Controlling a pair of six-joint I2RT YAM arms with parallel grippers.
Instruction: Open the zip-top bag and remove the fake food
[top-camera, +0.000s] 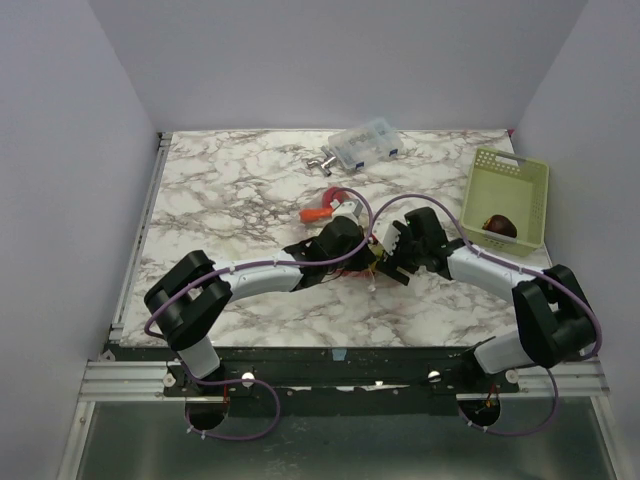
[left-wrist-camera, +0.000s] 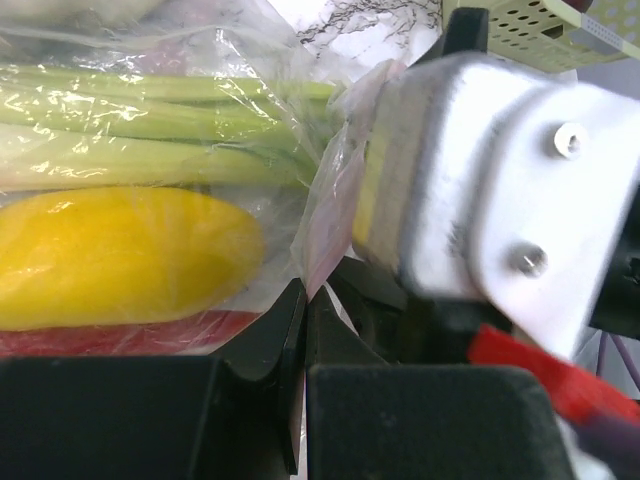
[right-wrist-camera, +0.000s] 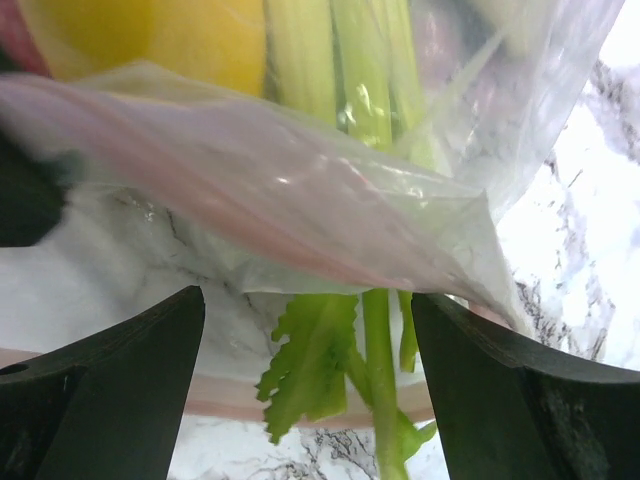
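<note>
The clear zip top bag lies with its mouth parted, a pale film edge crossing the right wrist view. Inside are a yellow fake food (left-wrist-camera: 130, 255), green celery-like stalks (left-wrist-camera: 150, 115) and something red (left-wrist-camera: 120, 338). My left gripper is shut, and the bag's film runs into its fingertips. Over the bag's mouth, my right gripper stands open. Leafy stalk ends (right-wrist-camera: 315, 360) show in the gap between its fingers, beyond the bag edge (right-wrist-camera: 270, 215). From above, both arms hide most of the bag.
A green basket (top-camera: 510, 170) holding a dark round item (top-camera: 499, 226) stands at the right. At the back lie a clear plastic box (top-camera: 366, 145) and a small metal piece (top-camera: 322, 161). The table's left side is bare.
</note>
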